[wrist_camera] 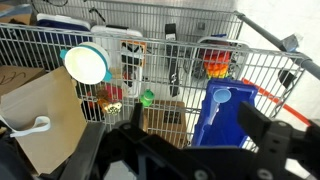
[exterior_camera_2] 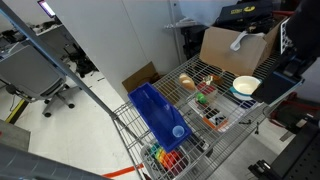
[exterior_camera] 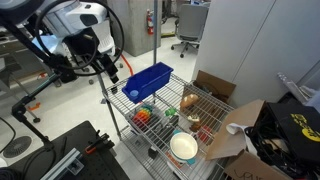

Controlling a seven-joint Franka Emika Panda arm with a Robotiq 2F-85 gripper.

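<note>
My gripper hangs above a wire rack, its dark fingers spread apart at the bottom of the wrist view. Nothing shows between them, so it looks open. Below and to its right is a blue tray [wrist_camera: 220,118] holding a small light-blue cup [wrist_camera: 222,96]. A cream bowl [wrist_camera: 87,65] rests at the upper left of that view; the same bowl [exterior_camera: 184,147] is near the front in exterior view 1. In that exterior view the fingertips are hard to make out against the dark arm.
Bright toys [wrist_camera: 217,62] fill a small container beside the blue tray [exterior_camera: 150,80]. An open cardboard box [exterior_camera: 232,128] with a white spoon-like item [exterior_camera_2: 238,40] borders the rack. Small items lie mid-rack, including a brown one [exterior_camera: 189,101]. Metal posts rise at the rack's corners.
</note>
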